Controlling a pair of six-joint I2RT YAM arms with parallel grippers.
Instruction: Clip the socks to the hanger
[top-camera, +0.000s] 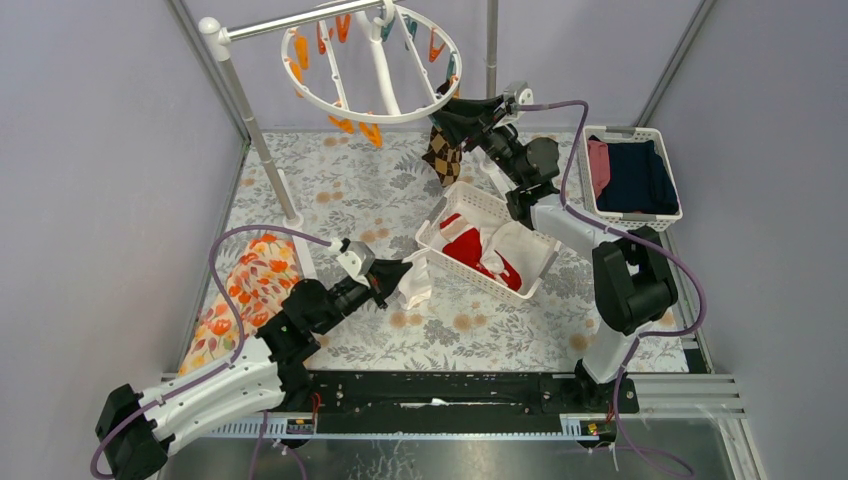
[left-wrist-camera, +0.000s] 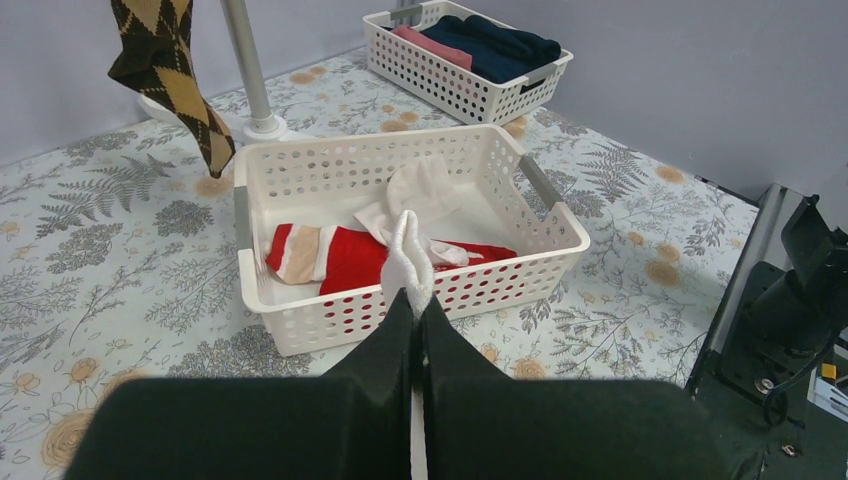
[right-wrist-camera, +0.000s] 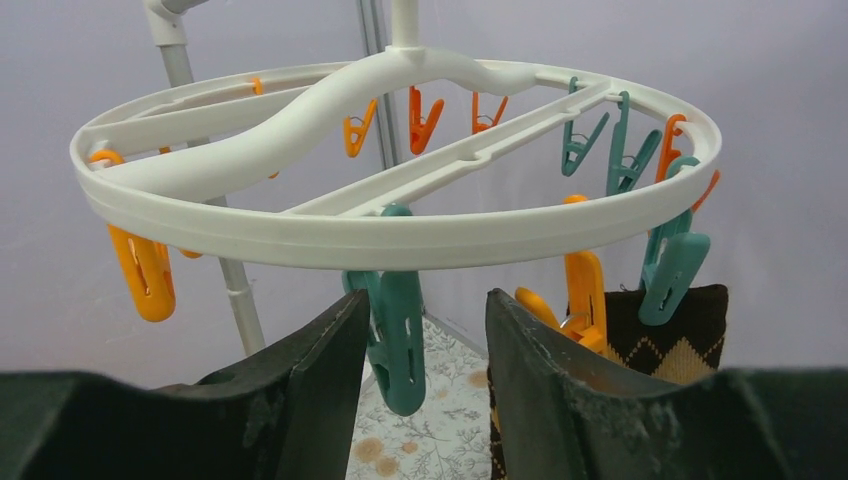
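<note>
A thin white sock is pinched at the tips of my left gripper, which is shut; in the top view the sock hangs in front of the basket. My right gripper is part open under the front of the white round hanger. A teal clip hangs from the rim between its fingers, nearer the left one, and the fingers are not closed on it. To the right, a brown-black argyle sock hangs by an orange clip and another teal clip.
The white basket holds red and white socks. Another basket with dark and pink cloth stands at the back right. Several orange clips hang around the ring. A flowered cloth lies at left.
</note>
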